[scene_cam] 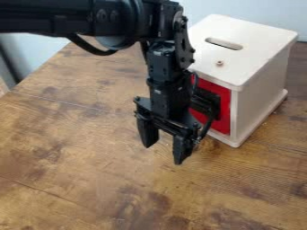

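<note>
The black robot gripper (163,142) hangs low over the wooden table, its two fingers pointing down and apart, with nothing visible between them. Just behind it on the right stands a pale wooden box (259,94) with a slot and a small knob on its top. A red panel (220,126) on the box's left-facing side is partly hidden by the arm.
The wooden table (72,171) is bare to the left and in front of the gripper. The box takes up the back right, and a pale wall lies beyond the table's back edge.
</note>
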